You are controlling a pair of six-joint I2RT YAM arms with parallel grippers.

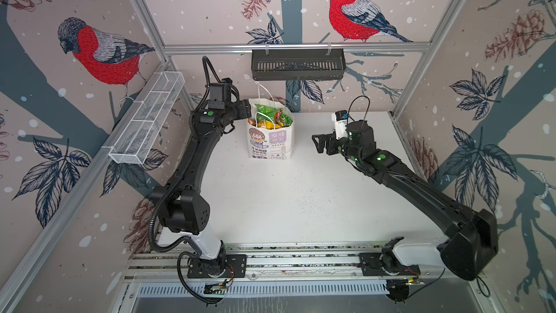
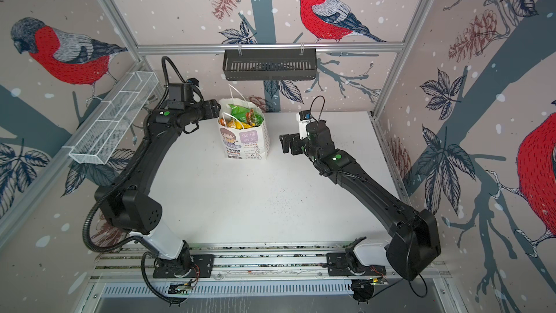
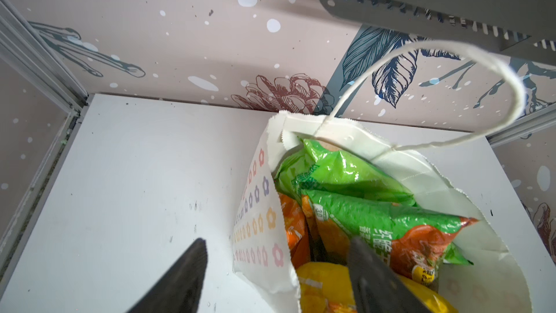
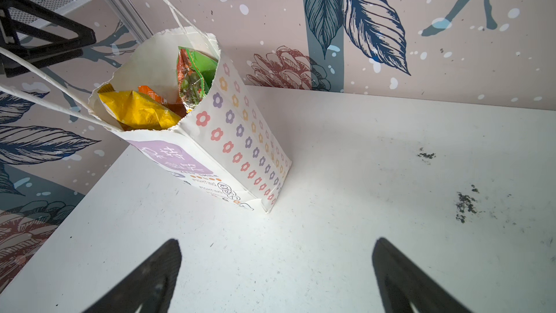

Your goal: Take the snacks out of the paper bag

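Note:
A white printed paper bag (image 1: pixel 270 145) with two string handles stands upright at the back of the table, filled with snack packs: green ones (image 3: pixel 359 223), orange ones (image 3: pixel 292 226) and a yellow one (image 4: pixel 139 110). My left gripper is open at the bag's left top; in the left wrist view its blurred fingers straddle the bag's near-left wall from above. My right gripper is open over bare table to the right of the bag, with nothing between its fingers.
A dark hanging basket (image 1: pixel 298 69) is on the back rail above the bag. A white wire basket (image 1: pixel 144 118) hangs on the left side. The table's front and right (image 2: pixel 301 208) are clear.

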